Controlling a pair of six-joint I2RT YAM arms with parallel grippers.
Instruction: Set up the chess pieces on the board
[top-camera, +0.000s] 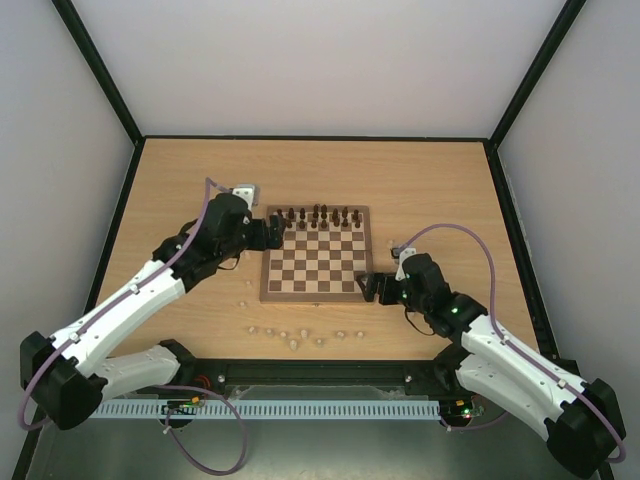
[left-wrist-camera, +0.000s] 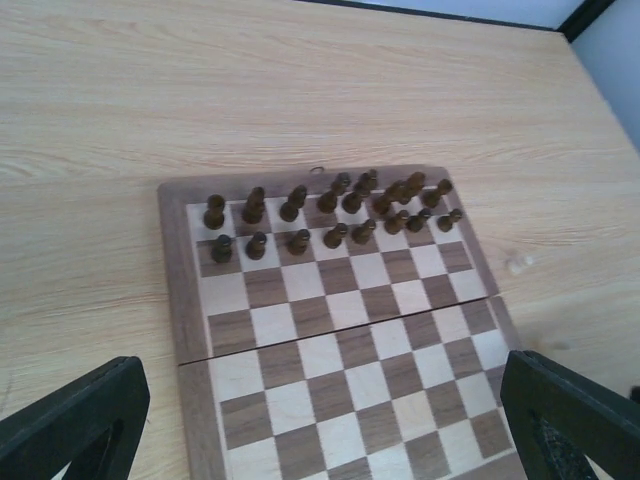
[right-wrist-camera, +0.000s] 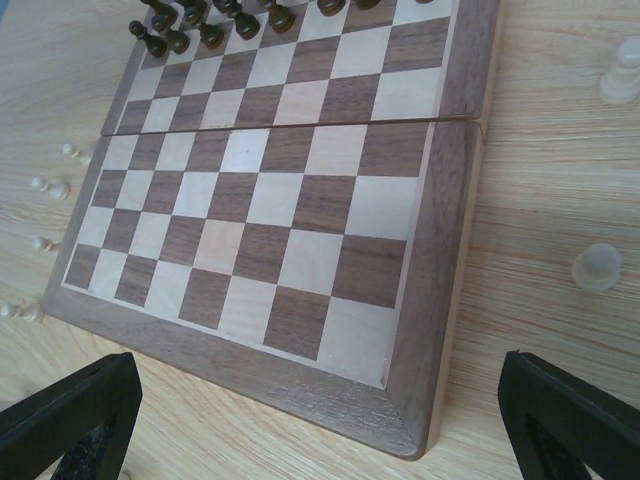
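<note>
The wooden chessboard (top-camera: 318, 297) lies flat in the middle of the table. Dark pieces (left-wrist-camera: 296, 241) stand in two rows on its far side. My left gripper (top-camera: 276, 233) is open above the board's far left corner, nothing between its fingers. Over the near right side of the board hovers my right gripper (top-camera: 366, 288), open and empty, with its fingers (right-wrist-camera: 560, 420) spread wide. The near half of the board is bare. Pale pieces (top-camera: 293, 343) are scattered on the table in front of the board, and a few (right-wrist-camera: 597, 267) are to its right.
More pale pieces (right-wrist-camera: 40, 185) lie along the board's left side. The table (top-camera: 430, 180) is clear behind the board and at the far right. Walls enclose the table on the back and sides.
</note>
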